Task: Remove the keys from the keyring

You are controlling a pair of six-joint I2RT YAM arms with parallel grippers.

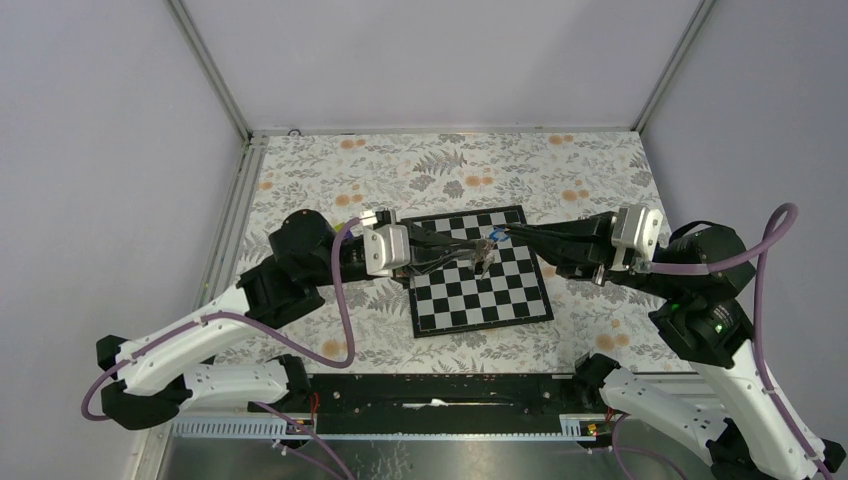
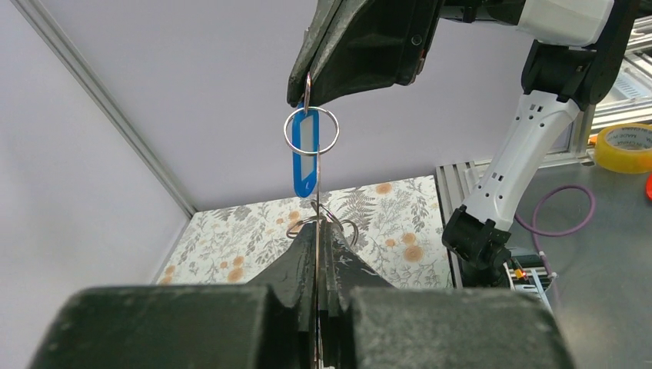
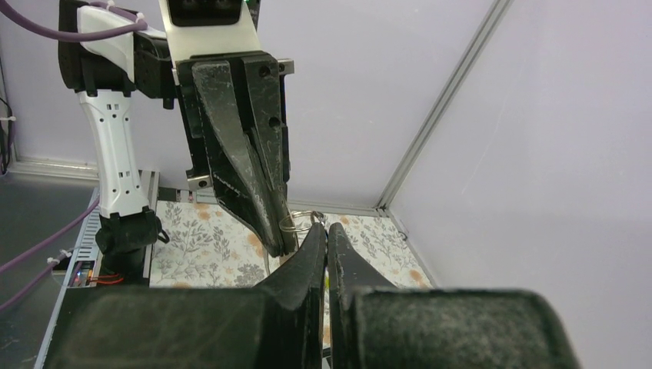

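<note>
My right gripper is shut on a thin metal ring of the keyring. A larger split ring and a blue tag hang below it. Lower down, my left gripper is shut, with a thin metal strip, seemingly a key edge-on, running between its fingers. More small rings show just behind those fingertips. From above, the keys dangle at the left gripper, facing the right gripper. In the right wrist view, a ring lies by the left fingertips; individual keys are hard to separate.
Beneath the grippers lies a black and white checkered board on a floral-patterned table. Clear surface surrounds the board. A roll of yellow tape sits off to the side in the left wrist view.
</note>
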